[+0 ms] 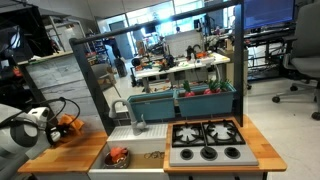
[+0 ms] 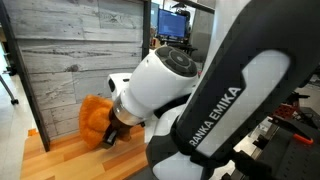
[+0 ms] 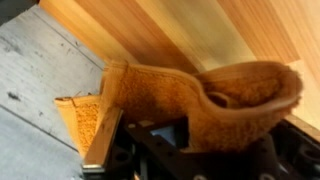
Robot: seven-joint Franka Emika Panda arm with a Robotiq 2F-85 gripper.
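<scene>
An orange towel [image 3: 165,95] fills the middle of the wrist view, bunched and folded across the front of my gripper. One finger [image 3: 103,140] shows at the towel's left side; the cloth hides most of the rest. My gripper looks shut on the towel. In the second exterior view the orange towel [image 2: 95,118] is bunched at the end of the arm, over the wooden counter [image 2: 65,157] and near the pale plank wall. At the far left of the first exterior view, the towel [image 1: 70,123] is partly behind the arm.
A sink [image 1: 140,148] with a faucet and a red-filled bowl [image 1: 117,157] lies right of the arm. Beyond it stand a stove [image 1: 210,142] and blue bins [image 1: 180,106]. The plank wall [image 2: 85,65] stands close behind the towel.
</scene>
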